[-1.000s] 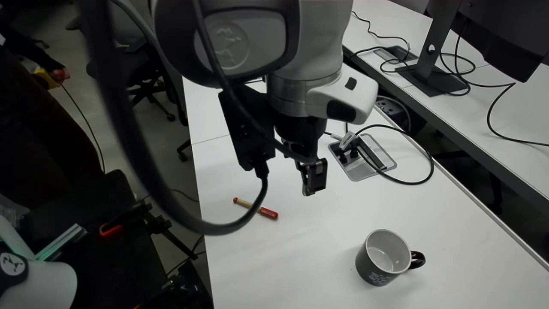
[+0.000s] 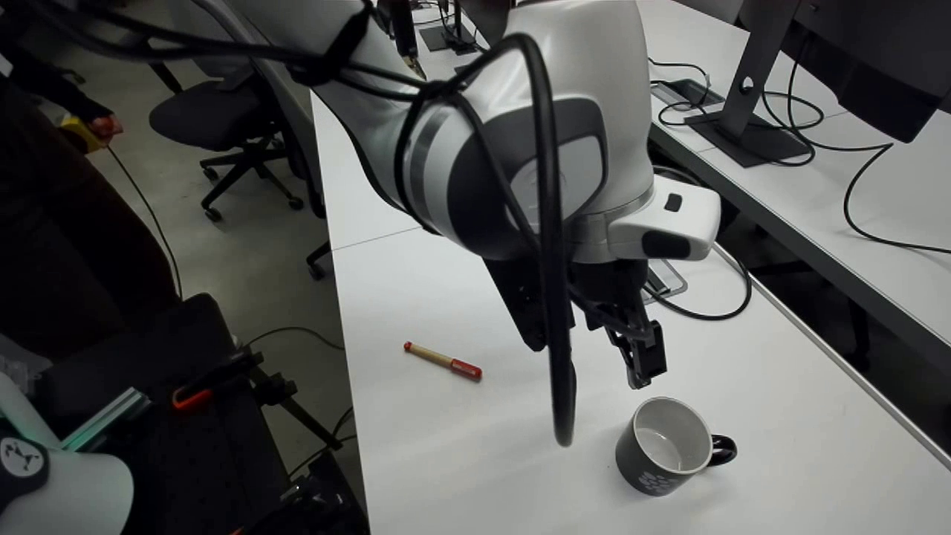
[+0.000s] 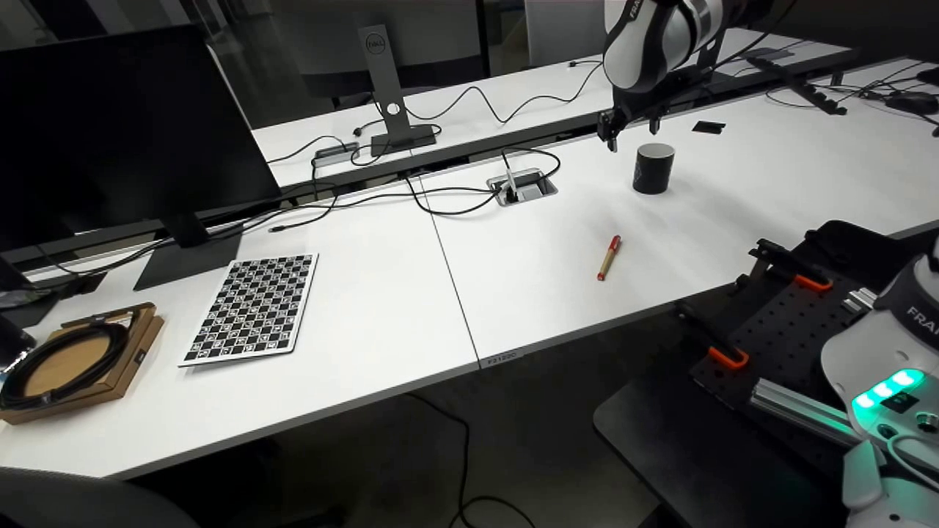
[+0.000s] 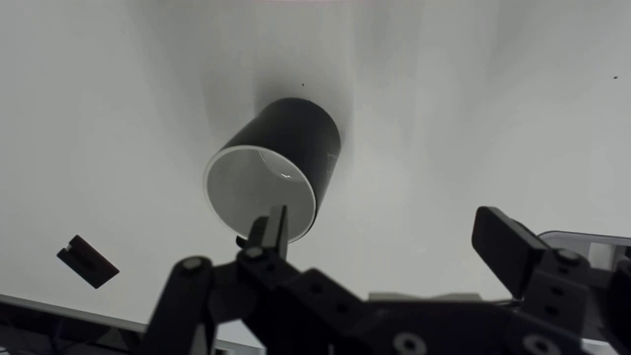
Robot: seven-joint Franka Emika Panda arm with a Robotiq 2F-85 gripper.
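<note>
A black mug (image 2: 642, 464) with a pale inside stands upright on the white table, its handle (image 2: 723, 450) toward the table's far edge. In the wrist view the mug (image 4: 296, 127) is left of centre, one finger (image 4: 275, 228) overlapping its rim in the picture. My gripper is open above the table, its fingers wide apart with nothing between them. From the exterior view my gripper (image 3: 629, 136) hangs just beside and above the mug. A pen-like stick (image 2: 443, 360) with a red barrel end lies flat on the table, away from the gripper.
A recessed socket box (image 3: 524, 186) with cables sits near the table's back edge. A small dark flat object (image 4: 88, 262) lies beyond the mug. A checkered board (image 3: 251, 308) rests farther along. Bare tabletop surrounds the mug and the stick.
The arm has travelled from above the socket box side toward the mug and now hangs close to it. The mug and the stick have stayed where they were.
</note>
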